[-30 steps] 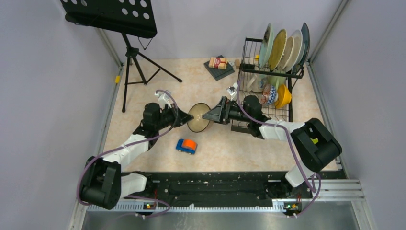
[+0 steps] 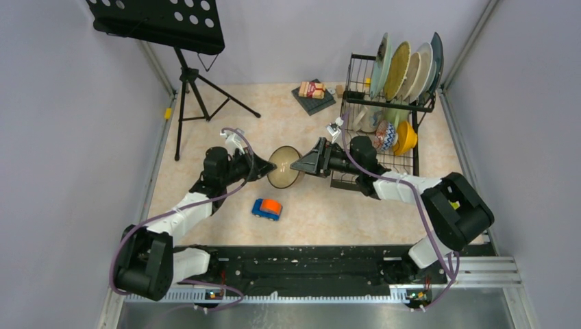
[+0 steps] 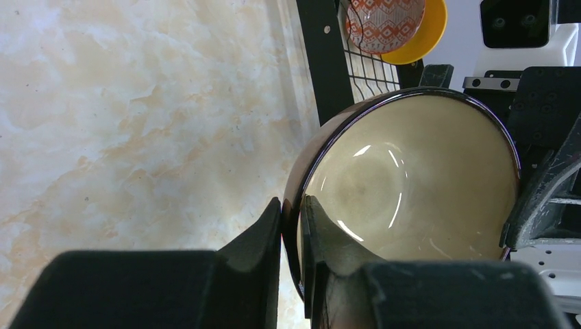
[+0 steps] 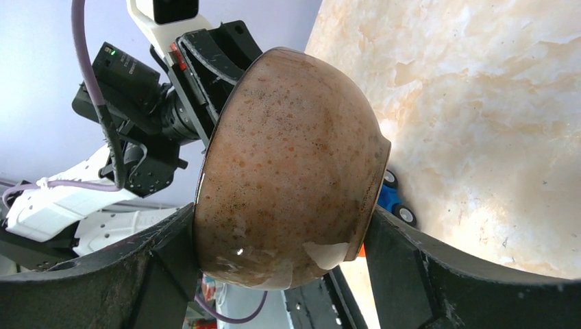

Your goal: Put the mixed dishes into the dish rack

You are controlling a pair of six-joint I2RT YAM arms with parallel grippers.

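A tan-brown bowl [image 2: 282, 168] is held up on its side between both grippers at mid-table, its cream inside facing the top view. My left gripper [image 2: 268, 169] has the bowl's rim between its fingers, seen in the left wrist view. My right gripper [image 2: 300, 164] reaches around the bowl from the other side; in the right wrist view the brown underside [image 4: 288, 164] fills the space between its fingers. The dish rack [image 2: 356, 99] at the right holds plates [image 2: 396, 68] upright on top and bowls [image 2: 405, 140] below.
A blue-and-orange toy car [image 2: 266, 209] lies in front of the bowl. A black music stand [image 2: 179, 27] stands at back left, and a dark mat [image 2: 312, 104] with a small package lies at the back.
The right arm has shifted very slightly rightward at its elbow. The bowl and both grippers look almost unmoved.
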